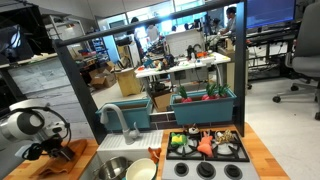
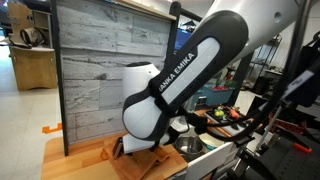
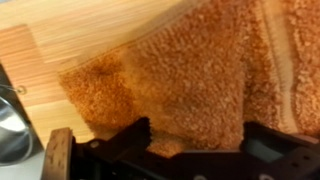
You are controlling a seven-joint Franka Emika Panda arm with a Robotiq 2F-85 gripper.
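Observation:
An orange-brown towel (image 3: pixel 190 75) lies rumpled and folded on the wooden counter, filling most of the wrist view. In exterior view 2 the towel (image 2: pixel 158 162) is spread beneath the white arm, left of the sink. My gripper is low over the cloth, its two dark fingers (image 3: pixel 132 141) apart with towel visible across the gap. Exterior view 1 shows the gripper (image 1: pixel 62 152) down at the towel (image 1: pixel 52 166) at the far left. The exact contact between fingertips and cloth is hidden.
A metal sink bowl (image 3: pixel 12 132) borders the towel. Beyond it are a faucet (image 1: pixel 122 122), a cream bowl (image 1: pixel 141 169) and a stove (image 1: pixel 205 157) with toys on it. A plank wall (image 2: pixel 115 80) stands behind the towel; bare wood shows around the cloth.

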